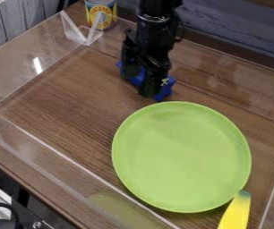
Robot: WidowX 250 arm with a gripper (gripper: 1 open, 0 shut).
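The black gripper (144,64) hangs from the top centre of the camera view, low over a blue block (165,89) on the wooden surface. It covers much of the block, and its fingers appear apart; whether they touch the block is unclear. A large green plate (182,156) lies in front, to the lower right.
A can (100,12) stands at the back left. A yellow object (234,213) lies at the lower right edge, beside the plate. Clear walls edge the surface at the left. The wood left of the plate is clear.
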